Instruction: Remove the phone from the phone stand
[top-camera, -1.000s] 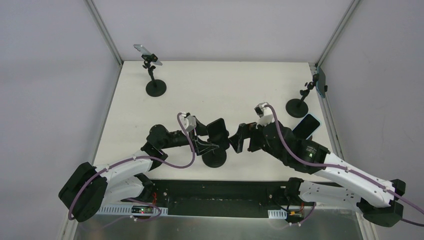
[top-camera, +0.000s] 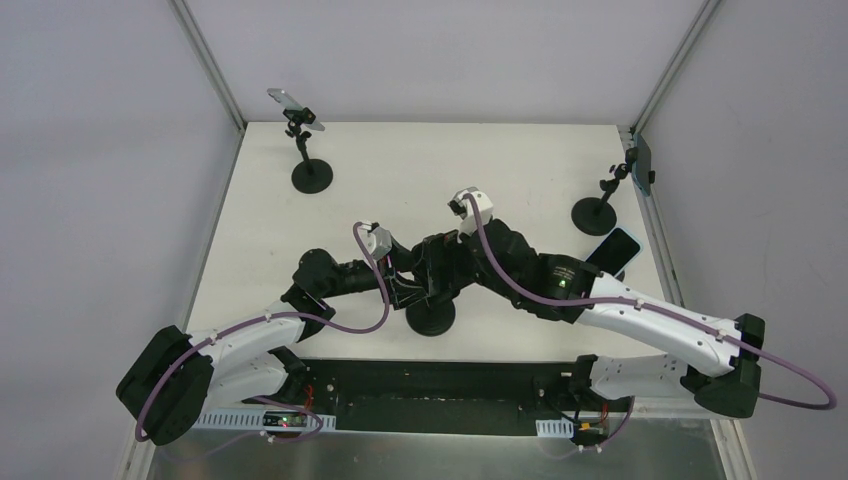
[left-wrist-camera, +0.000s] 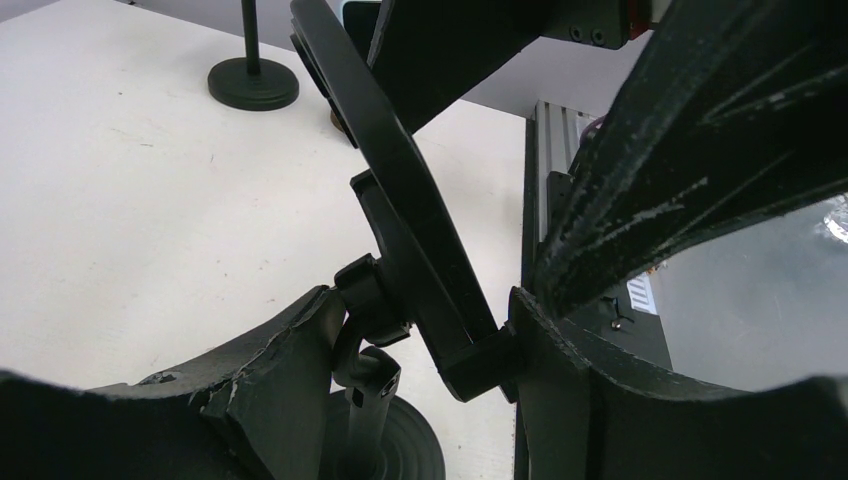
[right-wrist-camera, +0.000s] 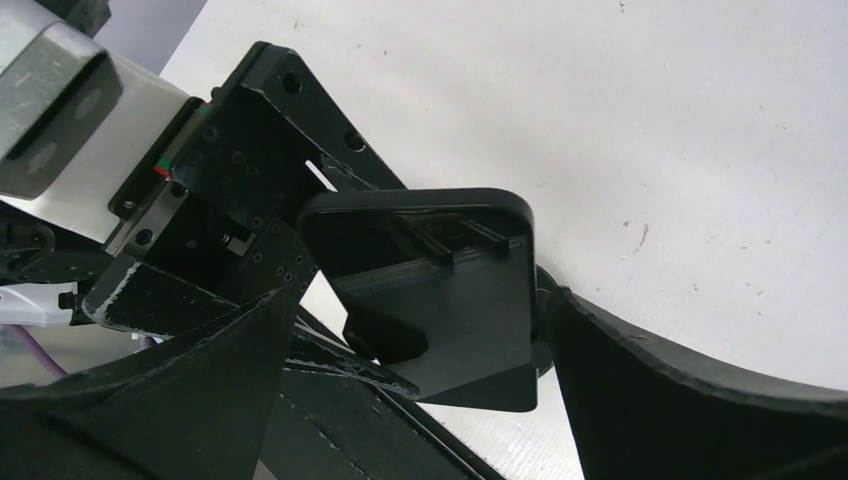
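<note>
The black phone stand (top-camera: 431, 318) stands on a round base at the front centre of the table. My left gripper is shut on the stand's holder (left-wrist-camera: 420, 250) below its head, seen between its fingers. In the right wrist view the dark rectangular top (right-wrist-camera: 440, 310) lies between the fingertips of my right gripper, which is open around it; whether this is a phone or the bare holder is hard to tell. From above, both grippers meet at the stand and partly hide it.
Two other stands (top-camera: 311, 176) carry phones at the back left and right. A phone (top-camera: 614, 250) lies at the right edge, near my right arm. The back middle of the table (top-camera: 450, 160) is clear.
My right gripper has moved left onto the top of the centre stand, and now surrounds it. My left arm has stayed almost still on the stand.
</note>
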